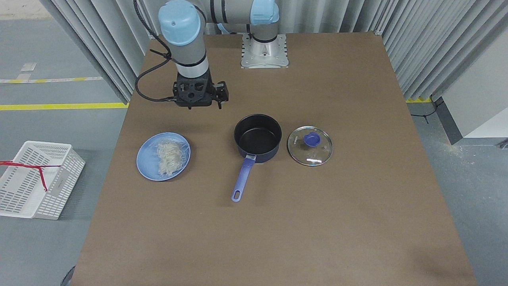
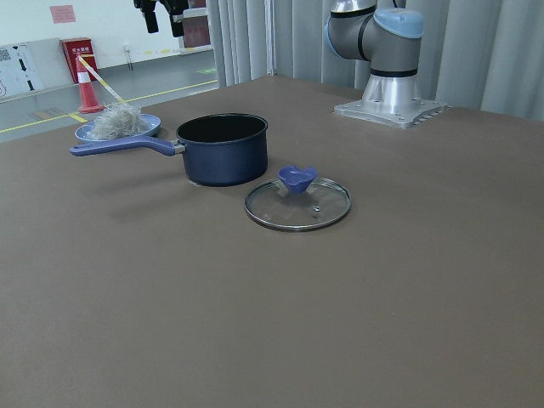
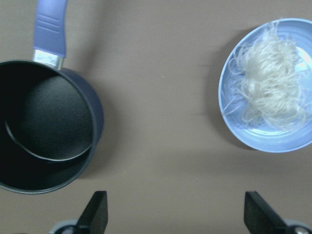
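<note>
A dark blue saucepan (image 1: pixel 257 136) with a purple handle (image 1: pixel 241 180) stands mid-table. Left of it in the front view lies a blue plate (image 1: pixel 146 162) holding white noodle-like strands (image 1: pixel 169 156); a glass lid (image 1: pixel 301 152) with a blue knob rests to the right. My gripper (image 1: pixel 204 105) hangs above and behind the plate and pan, its fingertips apart with nothing between them. In the wrist view the pan (image 3: pixel 48 117) is at left and the plate (image 3: pixel 265 139) at right, between and beyond my open fingers.
The brown table (image 1: pixel 333 224) is clear around these things, especially at the front and right. The robot base (image 1: pixel 264 59) is at the back. A white basket (image 1: pixel 57 190) sits on the floor at left, beside the table.
</note>
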